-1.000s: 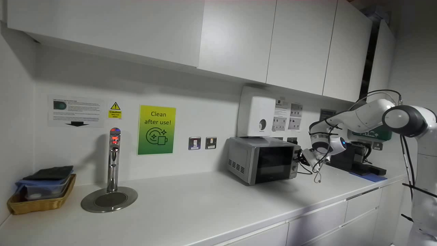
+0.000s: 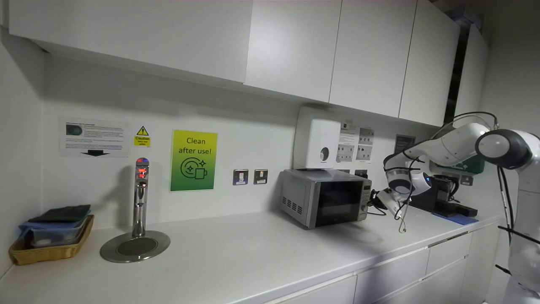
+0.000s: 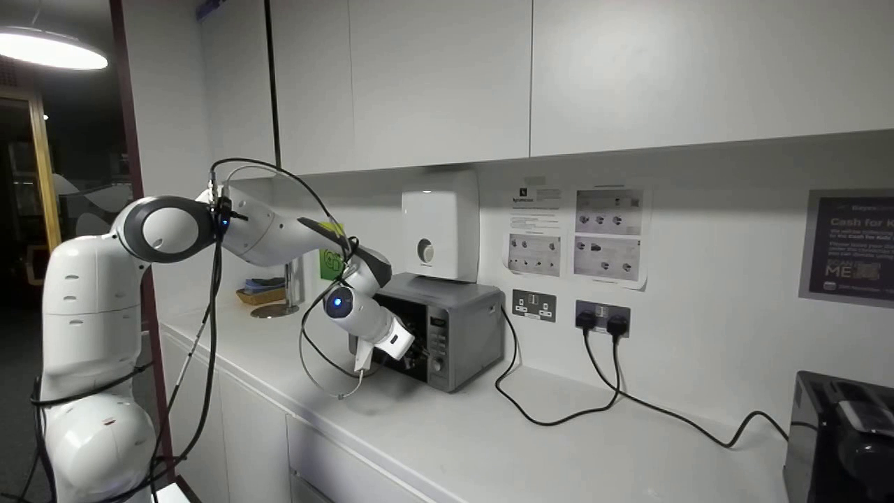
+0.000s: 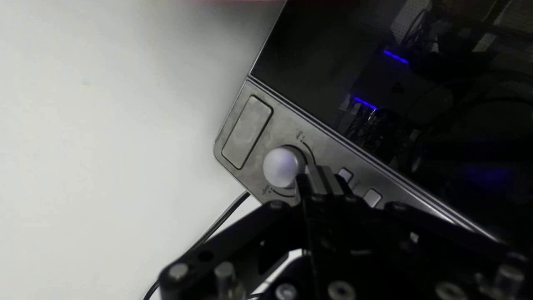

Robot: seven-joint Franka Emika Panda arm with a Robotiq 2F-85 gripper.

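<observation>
A silver microwave (image 2: pixel 329 197) with a dark glass door stands on the counter, its door shut. Its control panel carries a round knob (image 4: pixel 280 167), a large rectangular button (image 4: pixel 247 132) and smaller buttons (image 4: pixel 372 197). In the wrist view my gripper is shut, its two fingertips pressed together with nothing showing between them. They appear just beside the knob, over the panel; whether they touch it I cannot tell. From outside, the hand (image 3: pixel 390 335) is tilted toward the panel, and its fingers are hard to make out there.
Behind the microwave hangs a white dispenser (image 3: pixel 440 225). A black power cable (image 3: pixel 545 423) runs along the counter. To the far left stand a tap (image 2: pixel 139 197) and a wicker basket (image 2: pixel 50 253). The counter (image 2: pixel 243 261) left of the microwave is clear.
In exterior view 1 my hand has shifted a little to the right, slightly back from the microwave's panel, and its tilt has changed. The microwave has not moved.
</observation>
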